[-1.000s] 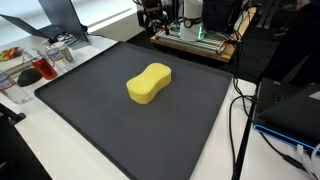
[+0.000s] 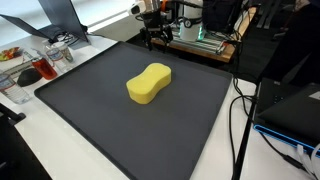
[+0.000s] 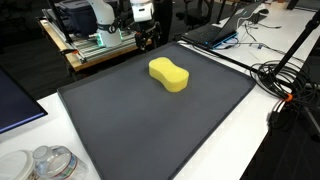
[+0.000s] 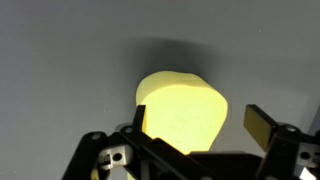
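A yellow sponge (image 2: 149, 83), narrowed at its middle, lies flat on the dark grey board (image 2: 90, 110). At the board's far edge, beyond the sponge and apart from it in both exterior views, is my gripper (image 2: 157, 42). The wrist view shows the fingers open, with the left finger (image 4: 138, 125) and right finger (image 4: 258, 125) spread wide. Between them in that picture appears the sponge (image 4: 183, 112), its near part hidden behind the gripper body. Nothing is held.
Clear bottles and a red container (image 2: 45, 68) stand along the board's left side. Black cables (image 2: 238, 110) run along the right edge, beside a dark screen (image 2: 290, 105). Much of the board around the sponge is bare.
In exterior view 1, the gripper has come down a little toward the board's far edge. The sponge has stayed in place.
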